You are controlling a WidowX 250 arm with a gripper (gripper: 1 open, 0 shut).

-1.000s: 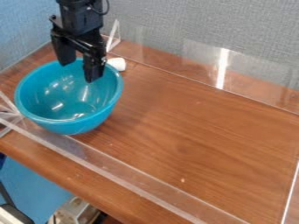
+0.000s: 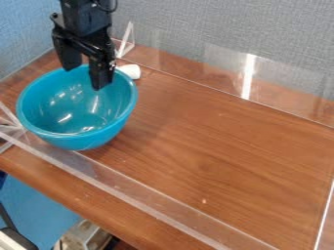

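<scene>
My black gripper (image 2: 84, 62) hangs at the top left over a large blue bowl (image 2: 72, 117), its fingers pointing down near the bowl's back rim and standing apart. I see nothing held between them. The bowl rests upright on the wooden table (image 2: 222, 146), at its left side. A small white object (image 2: 128, 71) lies behind the bowl to the right, too small to identify.
Clear plastic panels edge the table along the back and front, with white struts at the left. A grey textured wall (image 2: 235, 29) stands behind. The middle and right of the table are bare.
My gripper has moved a little up and to the left over the last second. The bowl looks unmoved.
</scene>
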